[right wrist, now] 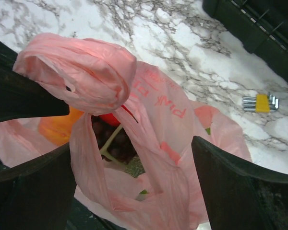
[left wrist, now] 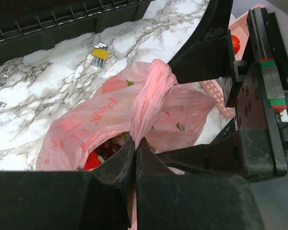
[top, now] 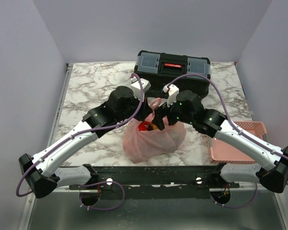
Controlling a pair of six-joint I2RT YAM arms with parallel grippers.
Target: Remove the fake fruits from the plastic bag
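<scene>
A pink plastic bag [top: 151, 148] stands with its mouth open at the centre of the table. Its twisted upper part [left wrist: 153, 91] is pinched by my left gripper, which is shut on it. Inside lie a red fruit [left wrist: 92, 160], an orange one [right wrist: 60, 125] and dark, round fruits on a green stem [right wrist: 116, 143]; the bag hides the rest. Over the mouth, my right gripper is spread open. Between its fingers and below them are bag folds and the opening, with no fruit gripped.
A pink basket [top: 233, 154] stands at the right, holding a red fruit [left wrist: 235, 44]. The black toolbox [top: 172, 72] sits behind the bag. A small yellow-banded metal bundle [right wrist: 261, 103] lies near it. Marble table [top: 91, 96] is bare at the left.
</scene>
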